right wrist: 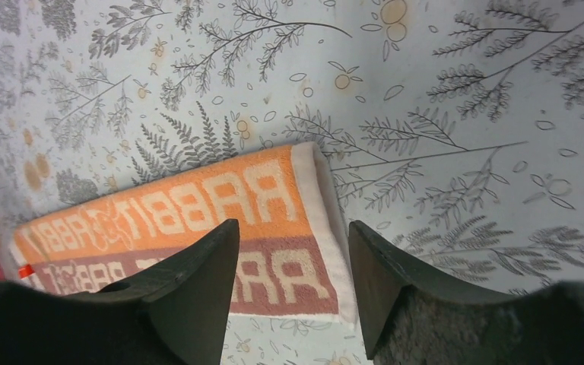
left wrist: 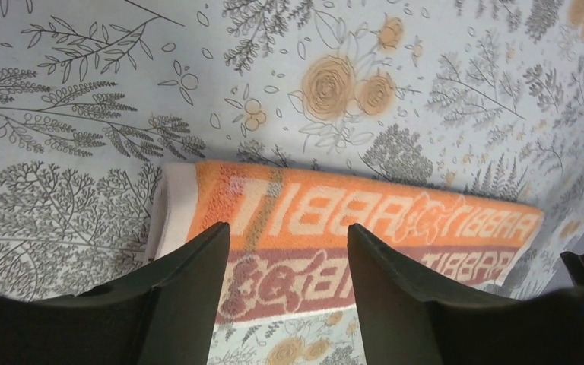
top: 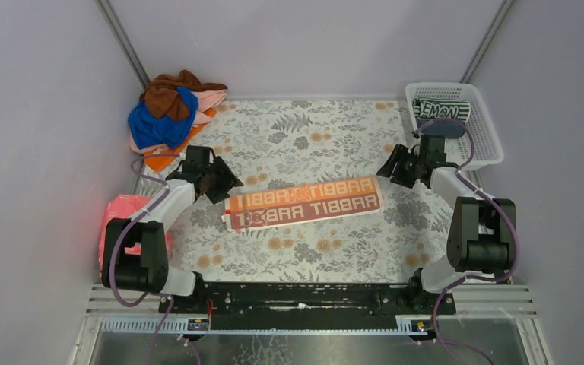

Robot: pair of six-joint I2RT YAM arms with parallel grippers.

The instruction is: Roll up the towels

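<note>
An orange and brown-red towel (top: 304, 204) with pale "RABBIT" lettering lies as a long flat folded strip across the middle of the table. Near its left end, my left gripper (top: 232, 190) hovers with its fingers apart; in the left wrist view the fingers (left wrist: 198, 266) are above the cloth and nothing shows gripped. At the right end my right gripper (top: 390, 171) stands open just beyond the corner. The right wrist view shows the towel's pale end hem (right wrist: 315, 205) beneath the gap between its fingers.
Crumpled towels in brown, blue (top: 156, 125), pink and orange lie at the back left. A pink-red cloth (top: 125, 209) is under the left arm. The white basket (top: 488, 133) at the back right holds rolled towels. Around the strip, the table is clear.
</note>
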